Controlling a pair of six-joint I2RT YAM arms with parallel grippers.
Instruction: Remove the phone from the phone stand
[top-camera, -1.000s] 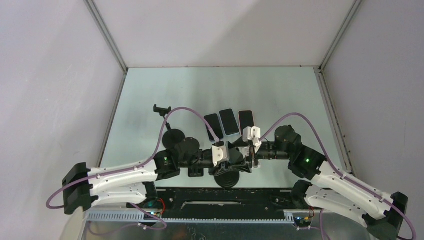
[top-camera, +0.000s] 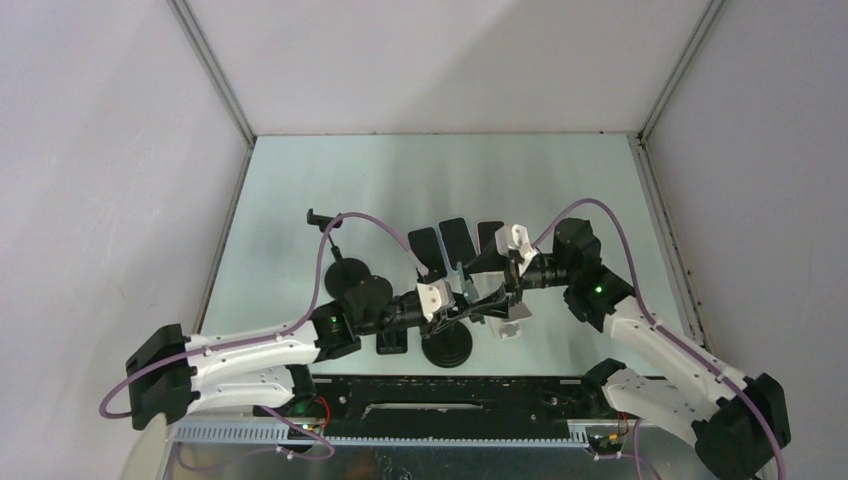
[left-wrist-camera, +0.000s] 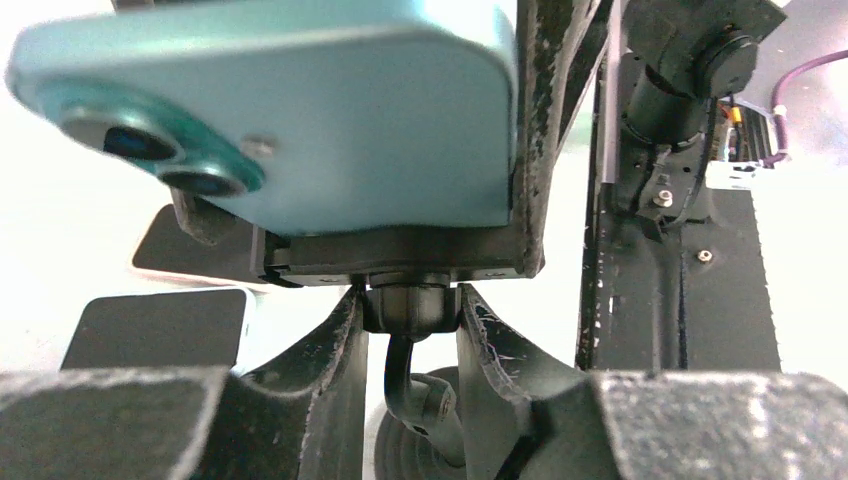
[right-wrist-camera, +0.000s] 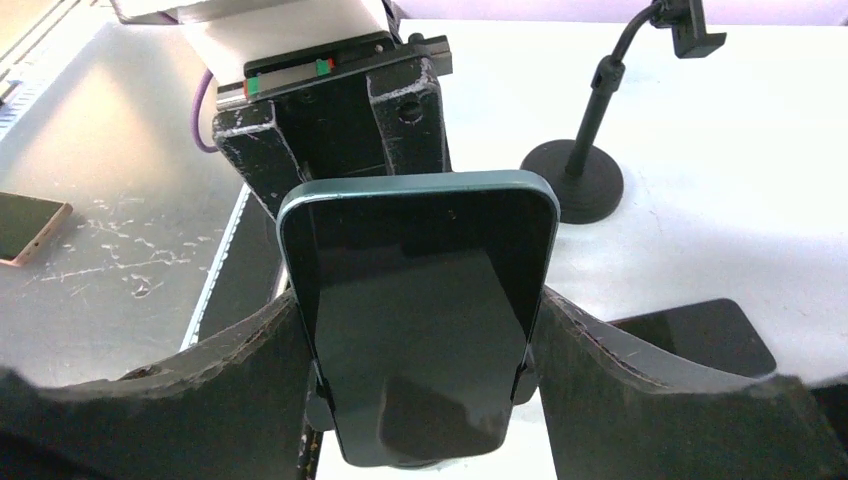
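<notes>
The teal phone fills much of both wrist views, screen toward the right wrist camera. My right gripper has its fingers on both sides of the phone, shut on it. My left gripper is closed round the black joint under the phone stand's holder, with the curved neck and round base below. In the left wrist view the phone sits just above the holder; whether it still touches it cannot be told. The two grippers meet over the base in the top view.
Several phones lie flat behind the grippers. A second stand stands at the left. The back of the table is clear.
My right gripper has moved toward the back of the table and slightly right, its arm following. My left arm has shifted only slightly, and more of the base shows.
</notes>
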